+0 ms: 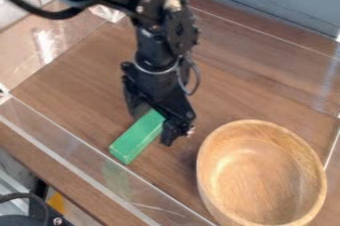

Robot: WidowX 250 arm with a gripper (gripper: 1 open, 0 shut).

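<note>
A green rectangular block lies flat on the wooden table, angled from lower left to upper right. My black gripper is open above its upper-right end, with its fingers spread over that part of the block and partly hiding it. Whether they touch the block cannot be told from this view.
A round wooden bowl sits at the lower right, a short way from the block. The wooden table is clear behind and to the right. A clear edge strip runs along the front left, and a pale wall stands at the back.
</note>
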